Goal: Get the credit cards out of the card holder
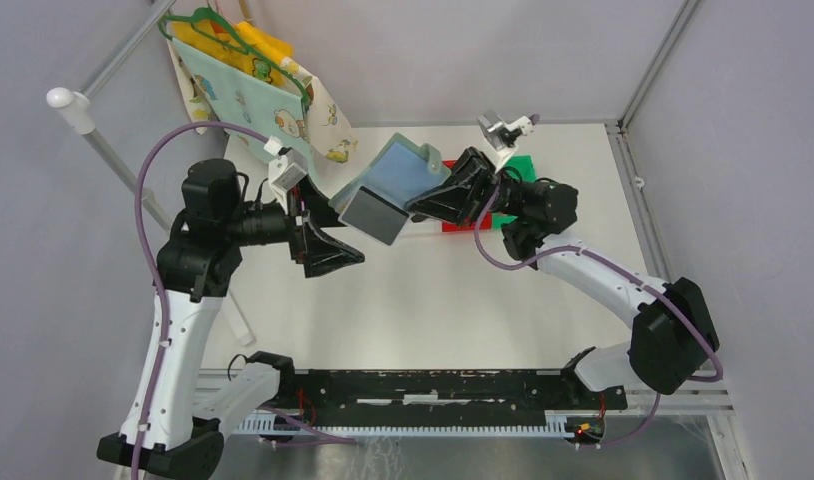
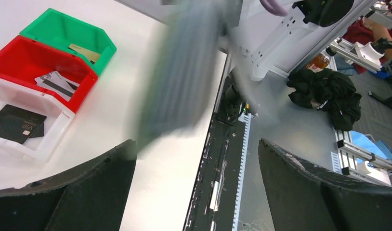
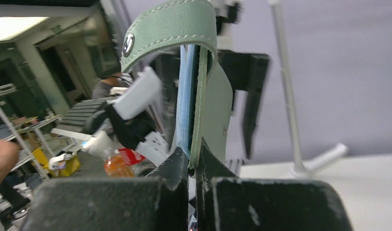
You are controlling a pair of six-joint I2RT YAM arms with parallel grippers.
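Observation:
The pale green card holder [image 1: 391, 172], blue inside, hangs above the table with my right gripper [image 1: 413, 212] shut on its edge. In the right wrist view its snap strap [image 3: 179, 23] curls over the top, and the right fingertips [image 3: 177, 166] pinch the lower edge. A dark grey rectangular card or panel [image 1: 376, 215] shows at its lower side; whether it is loose cannot be told. My left gripper [image 1: 343, 238] is open beside the holder, with nothing between its fingers. In the left wrist view the holder is a blur [image 2: 184, 72] beyond the open fingers.
White [image 2: 57, 113], red [image 2: 85, 94] and green [image 2: 106, 45] bins stand side by side, with cards lying in them. My right arm covers part of them from above. Clothes on green hangers [image 1: 253, 75] hang at the back left. The front of the table is clear.

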